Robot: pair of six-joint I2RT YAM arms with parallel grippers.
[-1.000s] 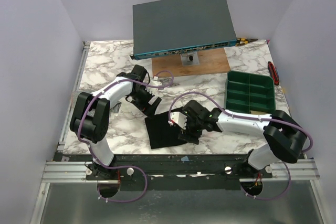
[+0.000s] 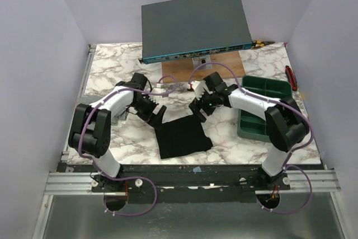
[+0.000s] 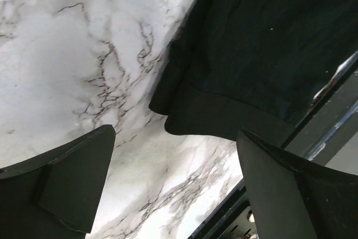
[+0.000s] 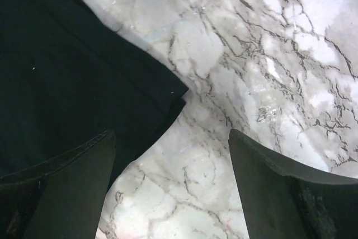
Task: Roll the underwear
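Observation:
Black underwear (image 2: 180,138) lies spread flat on the marble table (image 2: 117,138) near its front edge. My left gripper (image 2: 154,113) hangs open over its upper left part; in the left wrist view a folded dark band (image 3: 224,113) lies beyond the empty fingers. My right gripper (image 2: 200,110) is open above the upper right corner of the garment; in the right wrist view that corner (image 4: 168,88) shows with a slight double layer, and bare marble lies between the fingers.
A green divided bin (image 2: 251,130) stands at the right, partly behind my right arm. A large grey network switch (image 2: 196,20) on a wooden base is at the back. A grey striped cloth (image 2: 86,99) lies at the left.
My right arm has moved back from the front of the garment to above its upper right corner. The left gripper has shifted only slightly. The garment looks unchanged.

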